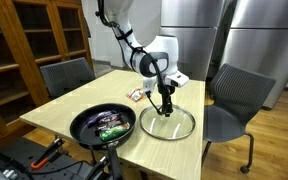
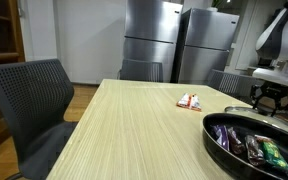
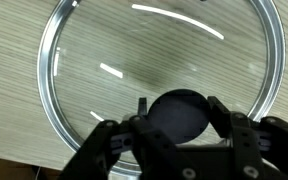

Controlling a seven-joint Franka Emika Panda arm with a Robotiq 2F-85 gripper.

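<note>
A round glass lid [image 1: 181,128] with a metal rim lies on the table, to the right of a black pan [image 1: 77,128]. Its dark round knob [image 3: 178,117] sits between the fingers of my gripper, one fingertip at either side. The gripper [image 1: 165,110] points down over the lid and is shut on the knob. Several snack packets [image 2: 273,153] in green, purple and brown fill part of the uncovered pan. The far exterior view shows only the lid's edge [image 2: 236,112] behind the pan.
A small red and white packet [image 1: 136,95] rests on the table behind the arm. Bare wood [image 2: 134,130] stretches left of the pan. Dark chairs [image 1: 234,105] stand close to the table's sides.
</note>
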